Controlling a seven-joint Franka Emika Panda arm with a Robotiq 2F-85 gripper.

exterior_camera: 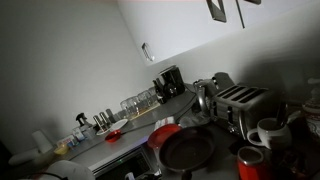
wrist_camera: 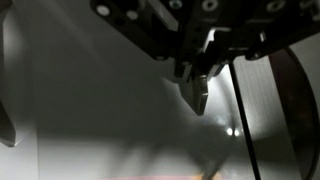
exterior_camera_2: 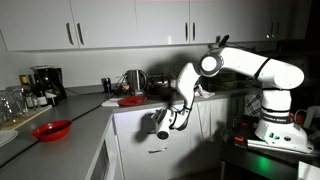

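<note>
In the wrist view my gripper points down with its fingers close together against a smooth grey surface. Its fingers look shut; what lies between them is hidden by the dark hardware and glare. In exterior view 2 the white arm (exterior_camera_2: pixel 190 85) bends down to the white cabinet fronts (exterior_camera_2: pixel 135 140), and the gripper (exterior_camera_2: pixel 160 132) is near a front above a small handle (exterior_camera_2: pixel 158 150). A black frying pan (exterior_camera: pixel 187 149) rests on the counter in exterior view 1; a dark rounded edge, likely the pan (wrist_camera: pixel 297 100), shows in the wrist view.
A toaster (exterior_camera: pixel 245 106), a white mug (exterior_camera: pixel 270 133) and a red cup (exterior_camera: pixel 252 164) stand right of the pan. A red plate (exterior_camera: pixel 163 135) lies behind it. Farther along are several glasses (exterior_camera: pixel 138 104). A red bowl (exterior_camera_2: pixel 51 130) sits on the left counter.
</note>
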